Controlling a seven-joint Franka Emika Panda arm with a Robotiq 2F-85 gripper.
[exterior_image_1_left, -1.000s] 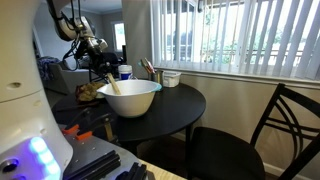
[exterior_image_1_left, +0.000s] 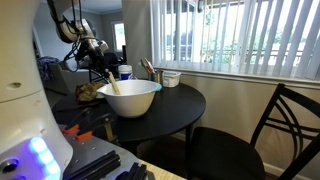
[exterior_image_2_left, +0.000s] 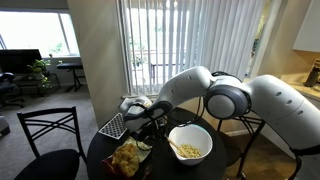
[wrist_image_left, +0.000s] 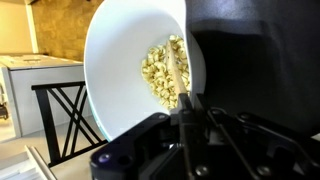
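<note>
A round white bowl (exterior_image_1_left: 130, 104) stands on the dark round table. In the wrist view, pale, nut-like pieces (wrist_image_left: 158, 75) cover part of the bottom of the bowl (wrist_image_left: 115, 55). My gripper is shut on a light wooden stick or spoon handle (wrist_image_left: 175, 70), whose far part reaches down toward those pieces. Its lower end is hard to make out. From the other side, the handle (exterior_image_2_left: 175, 148) slants into the bowl (exterior_image_2_left: 204, 139) beside my dark gripper (exterior_image_2_left: 160, 128). The fingertips are too small to separate there.
Behind the bowl, a cup (exterior_image_1_left: 125, 72) and a holder with utensils (exterior_image_1_left: 151, 72) share the table (exterior_image_1_left: 185, 105). A yellowish bag-like item (exterior_image_2_left: 125, 158) lies near the gripper. Black chairs (exterior_image_1_left: 225, 150) stand around; the table's right side is clear.
The bowl and the wooden handle stay where they were. My arm has shifted posture slightly.
</note>
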